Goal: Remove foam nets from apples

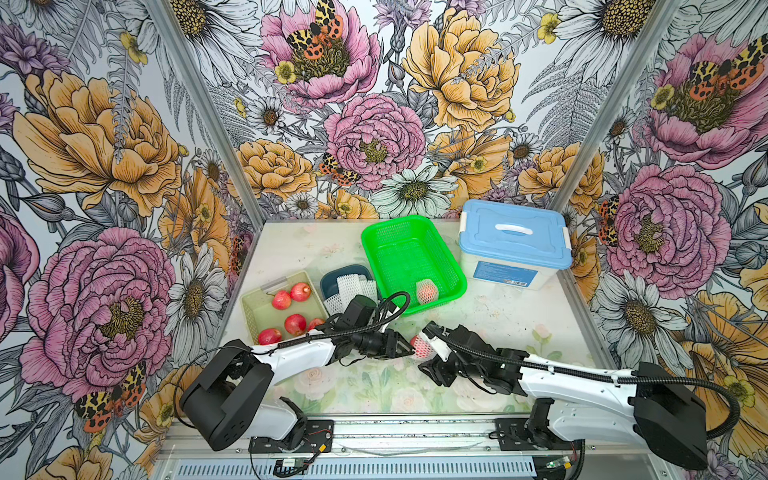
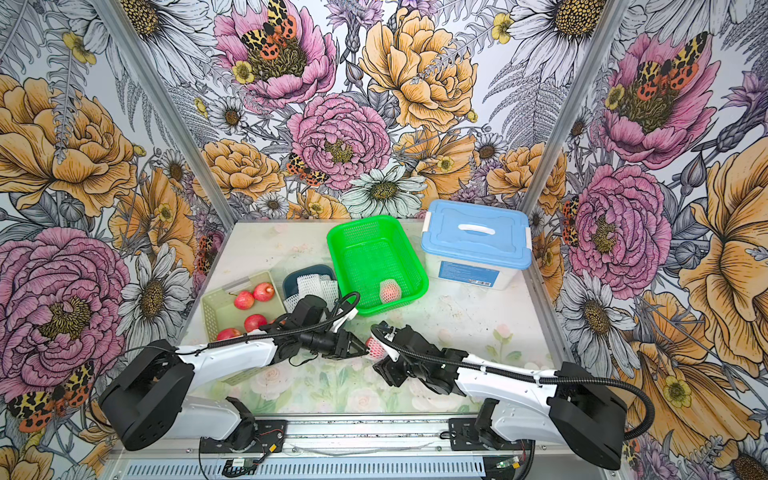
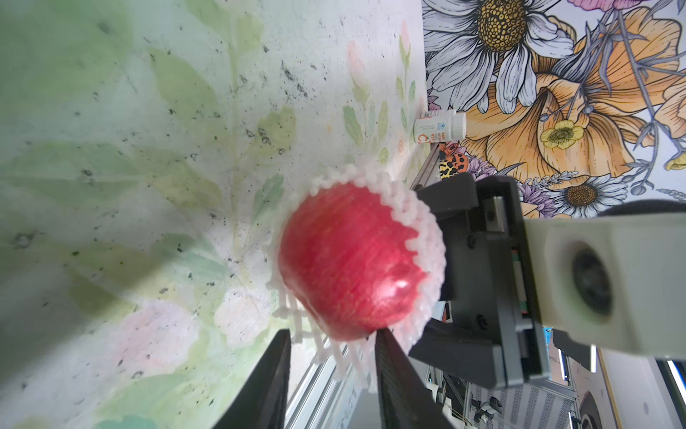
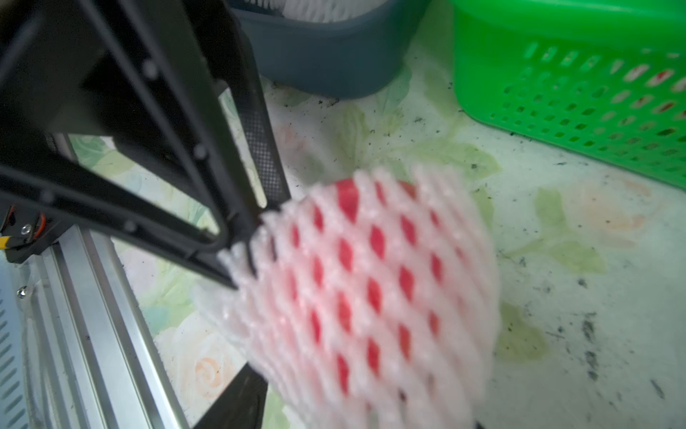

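A red apple [image 3: 350, 257] in a pink-white foam net [image 4: 378, 300] is between my two grippers at the table's front middle. My left gripper [image 1: 406, 347] is shut on the net at one end; in the left wrist view the apple's red skin shows bare on top. My right gripper [image 2: 382, 348] reaches round the apple from the right, part open; whether its fingers touch is unclear. Another netted apple [image 1: 425, 290] lies in the green basket [image 1: 372, 236]. Bare apples [image 1: 295, 324] lie in the beige container [image 1: 252, 304] at the left.
A dark bin [image 2: 297, 272] with white nets stands between the beige container and the basket. A blue-lidded box [image 1: 516, 232] is at the back right. The table's right front is clear except for a white bottle.
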